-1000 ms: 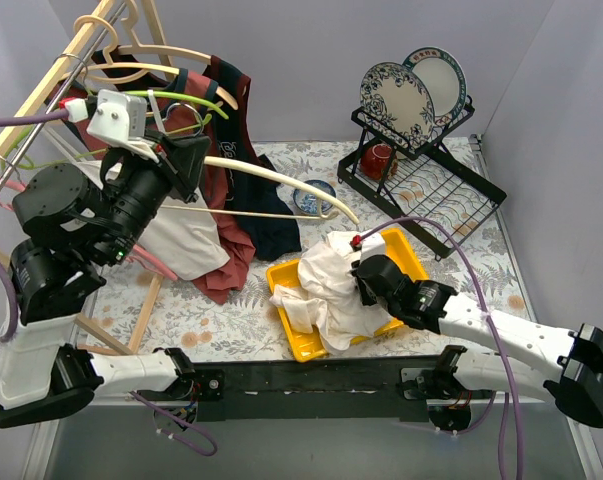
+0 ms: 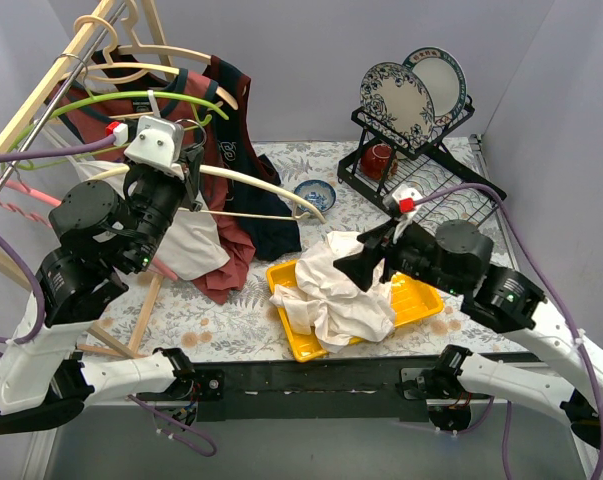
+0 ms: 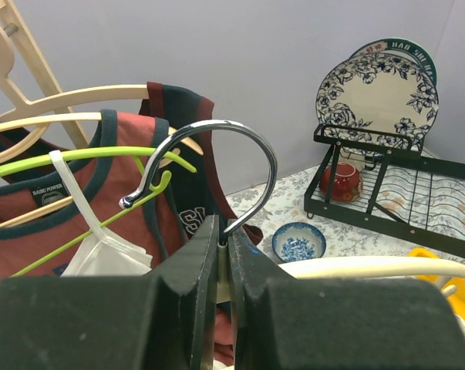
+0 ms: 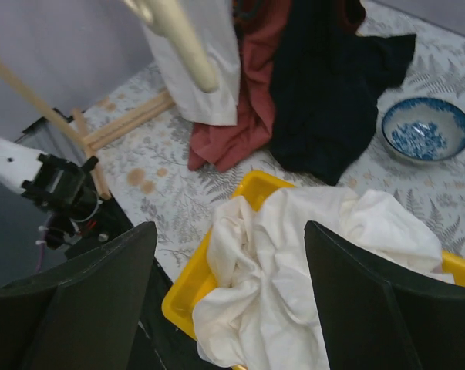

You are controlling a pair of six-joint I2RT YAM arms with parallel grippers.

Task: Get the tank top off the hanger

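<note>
A bare cream hanger (image 2: 256, 184) with a metal hook (image 3: 272, 166) is in my left gripper, which is shut on it just under the hook. In the top view the left gripper (image 2: 189, 165) is beside the clothes rack. The white tank top (image 2: 339, 285) lies crumpled in the yellow tray (image 2: 415, 300), clear of the hanger. Over the tray my right gripper (image 2: 357, 262) stands open. Seen from the right wrist, its spread fingers (image 4: 355, 285) are above the white cloth (image 4: 278, 231), with nothing gripped between them.
The wooden rack (image 2: 43, 92) at left carries red and dark tops (image 2: 243, 150) on several hangers. A blue bowl (image 2: 315, 195) sits behind the tray. The dish rack (image 2: 426, 170) with plates stands at back right. Patterned tabletop (image 2: 211, 325) is free left of the tray.
My right gripper has risen off the white cloth, leaving it in the tray. The left gripper has shifted slightly, and the hanger's far end has moved left, away from above the tray.
</note>
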